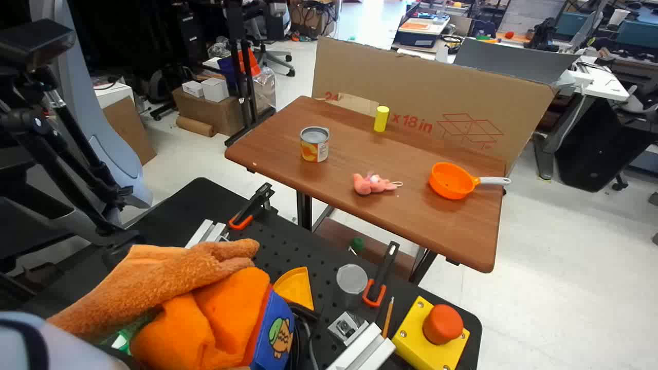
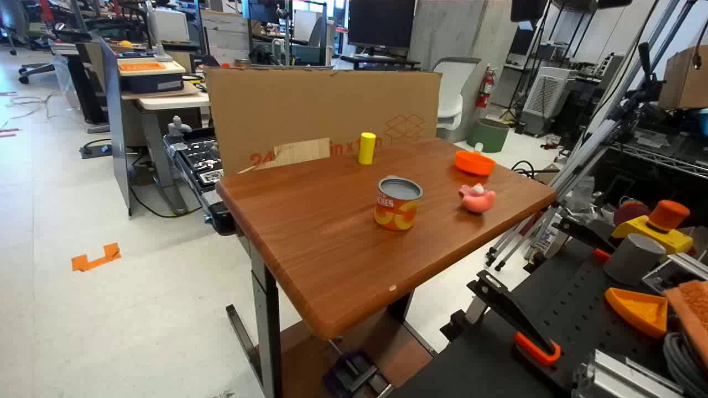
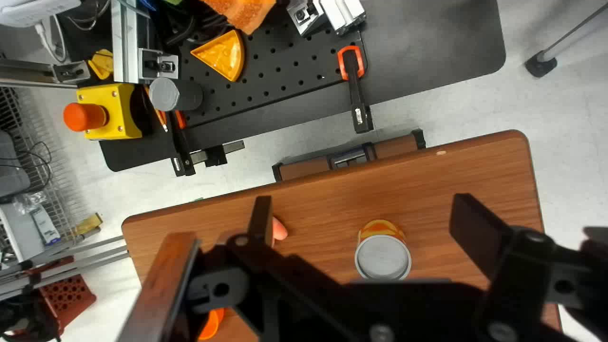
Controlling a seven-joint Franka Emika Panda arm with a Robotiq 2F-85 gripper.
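From above in the wrist view, my gripper stands open, its two dark fingers wide apart and nothing held between them. Below it on the brown table (image 1: 259,139) is a peach can (image 1: 314,145), upright, its grey top (image 3: 383,257) showing in the gap between the fingers. A pink plush toy (image 1: 371,184) lies near the table's front edge; the left finger hides most of it in the wrist view. An orange strainer (image 1: 451,181) with a grey handle rests at one end. Toward the back, a yellow cylinder (image 1: 382,119) stands upright. Neither exterior view shows the gripper.
A cardboard sheet (image 2: 318,106) rises along the table's back edge. Across a gap from the front edge is a black bench (image 1: 259,259) with clamps, a grey cylinder (image 1: 351,280), a yellow box with a red button (image 1: 441,324) and orange cloth. Much of the tabletop is bare.
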